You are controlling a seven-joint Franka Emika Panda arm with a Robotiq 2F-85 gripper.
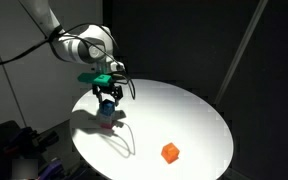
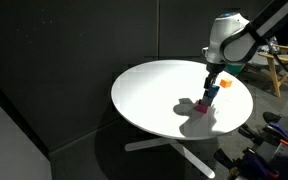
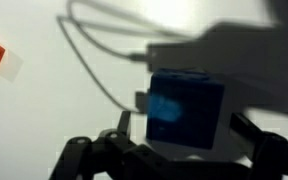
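A blue block (image 1: 106,106) tops a small stack on the white round table, with a paler part below it and a pink block (image 1: 107,125) at the base. My gripper (image 1: 107,96) is just above the stack, pointing down. Seen from the wrist, the blue block (image 3: 184,108) lies between the two spread fingers, with a gap on either side, so the gripper is open and grips nothing. In exterior view 2 the pink block (image 2: 201,106) shows beneath the blue one (image 2: 211,93). An orange block (image 1: 170,152) rests apart, toward the table's near edge.
The white table (image 1: 179,110) is otherwise bare, with wide free room around the stack and the orange block. Shadows of the arm and its cable fall across the tabletop. A wooden chair (image 2: 281,62) stands beyond the table.
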